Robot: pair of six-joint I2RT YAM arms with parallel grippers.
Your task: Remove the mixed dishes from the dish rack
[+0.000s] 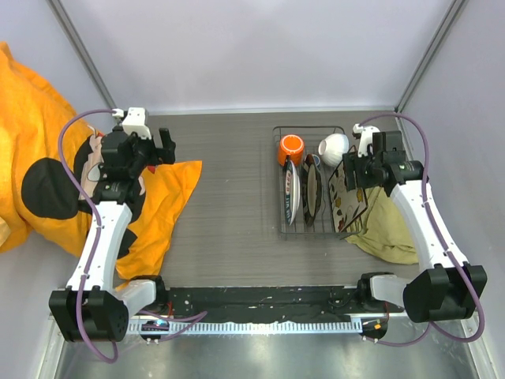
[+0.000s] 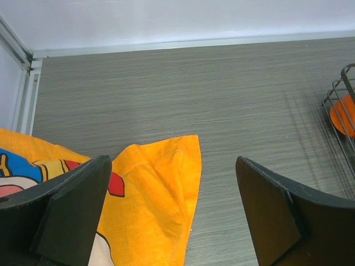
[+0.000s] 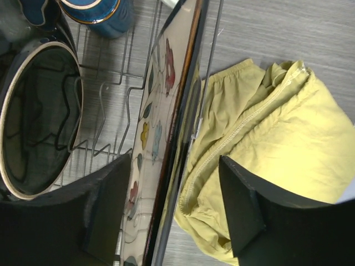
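Observation:
The wire dish rack (image 1: 278, 223) stands right of centre. In it are an orange cup (image 1: 291, 146), a white cup (image 1: 334, 148), a white-faced plate (image 1: 292, 196), a dark oval dish (image 1: 312, 189) and a flower-patterned square plate (image 1: 347, 204) leaning at the right side. My right gripper is open over the patterned plate, which rises between its fingers; a gap shows on the right side. Seen from the right wrist, a blue glazed piece (image 3: 111, 19) lies beyond that plate. Far left, my left gripper (image 1: 167, 145) is open and empty above the surface.
A yellow-green cloth (image 1: 390, 229) lies crumpled against the rack's right side. Orange patterned cloth (image 1: 170, 193) covers the left part of the surface. Between that cloth and the rack, the grey tabletop (image 1: 229, 189) is bare.

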